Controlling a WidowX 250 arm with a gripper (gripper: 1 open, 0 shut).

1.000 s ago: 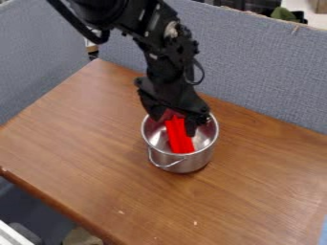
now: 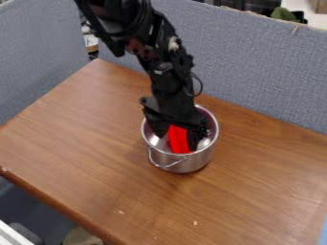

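Note:
A silver metal pot [image 2: 163, 158] with a wire handle stands on the wooden table. Inside it lies a red object [image 2: 179, 141], partly hidden by my black gripper [image 2: 177, 127]. The gripper reaches down into the top of the pot from above, open, its fingers over and around the red object; whether they touch it is unclear.
Bare wood [image 2: 76, 153] extends to the left and right of the pot. Grey padded panels [image 2: 255, 67] border the table at the back and left. The near table edge runs along the lower left.
The gripper has moved lower into the pot, covering more of the red object. The pot stays in place.

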